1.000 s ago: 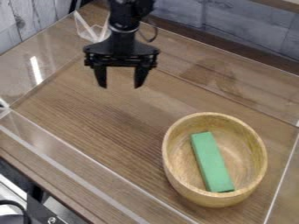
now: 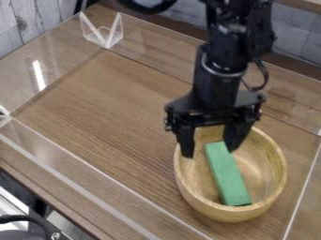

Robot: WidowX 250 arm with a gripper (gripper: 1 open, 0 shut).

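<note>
My black gripper (image 2: 219, 127) hangs over the upper part of a round tan wooden bowl (image 2: 269, 178) at the lower right, its two finger assemblies spread apart. A green bar-shaped block (image 2: 230, 182) lies lengthwise in the bowl, its upper end just below the gripper. I see nothing held between the fingers. The arm hides part of the bowl's back rim.
The wooden table (image 2: 107, 131) is clear across the left and middle. A small clear, angular object (image 2: 104, 31) stands at the back left near the wall. The table's edge runs along the far left and the back.
The arm has come from the back middle of the table toward the front right and down, now over the bowl. The bowl and green block look unmoved.
</note>
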